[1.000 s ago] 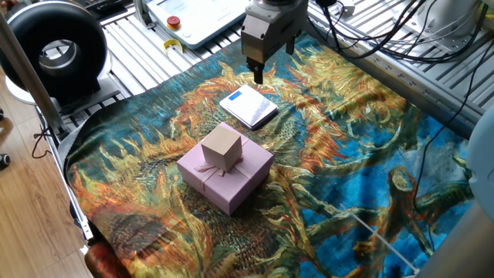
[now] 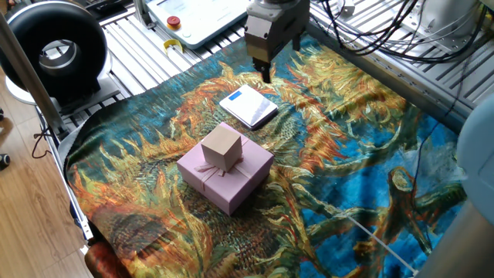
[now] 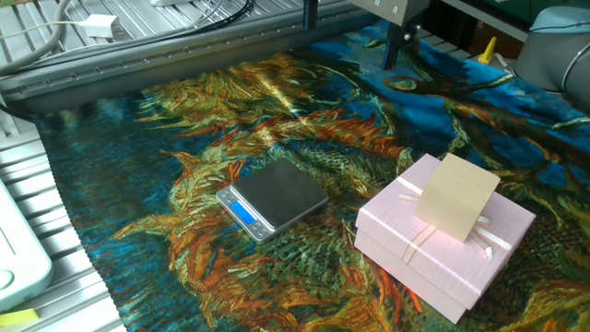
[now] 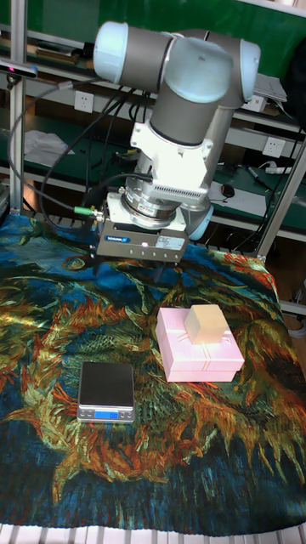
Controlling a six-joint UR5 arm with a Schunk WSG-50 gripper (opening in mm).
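A plain wooden cube point(image 2: 222, 147) rests on top of a pink gift box point(image 2: 239, 185) tied with a ribbon. In exterior view 2 the same cube point(image 3: 458, 197) sits on the lid, over the ribbon. A flat digital scale point(image 3: 277, 196) with a lit blue display lies on the cloth beside the box, its dark plate bare. My gripper point(image 3: 350, 44) hangs above the cloth, apart from box and scale; its two fingers stand wide apart with nothing seen between them. From exterior view 1 the gripper point(image 2: 282, 62) appears beyond the scale.
A patterned cloth point(image 4: 54, 472) covers the table, with free room around the scale and box. Black cables point(image 2: 386, 46) run along the frame behind. A panel with a red button point(image 2: 174, 22) and a large black ring point(image 2: 54, 54) stand outside the cloth.
In exterior view 1 my gripper has shifted slightly to the right. Cube, box and scale have stayed put.
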